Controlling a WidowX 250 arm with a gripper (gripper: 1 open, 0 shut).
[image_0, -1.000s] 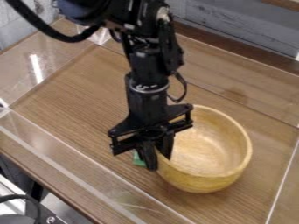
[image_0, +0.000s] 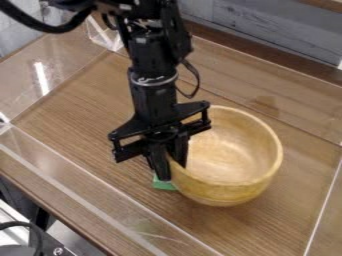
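Note:
A large cream bowl (image_0: 234, 160) is held just above the wooden table, right of the black gripper (image_0: 173, 152). The gripper points down at the bowl's left rim, its fingers closed on that rim. A small green object (image_0: 162, 182) shows beneath the fingers, left of the bowl and partly hidden; what it is cannot be told.
The wooden table (image_0: 80, 110) is mostly clear to the left and behind. A pale wall (image_0: 267, 40) runs along the back. A white object (image_0: 104, 30) stands at the back left, and a black cable lies at the front left corner.
The gripper and the bowl have moved slightly up in the view, toward the back. More of the green object shows below the fingers.

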